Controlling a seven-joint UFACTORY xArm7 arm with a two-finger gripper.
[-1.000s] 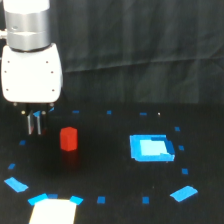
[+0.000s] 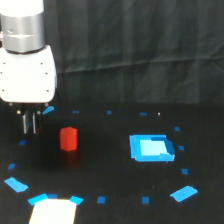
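A red block point(image 2: 68, 139) stands on the black table, left of the middle of the camera view. My gripper point(image 2: 29, 122) hangs from the white hand at the left, pointing down, to the left of the block and apart from it. Its two thin fingers point(image 2: 34, 123) show a narrow dark gap with nothing visible between them. At the right lies a blue square with a white centre point(image 2: 153, 148); nothing is seen on it.
Small blue tape marks dot the table, with larger strips at the front left point(image 2: 16, 185) and right point(image 2: 184, 193). A pale piece point(image 2: 53, 212) lies at the front edge. Black cloth point(image 2: 140, 50) hangs behind. Between block and blue square the table is clear.
My gripper has shifted a little to the left, away from the red block. The block and the blue square have not moved.
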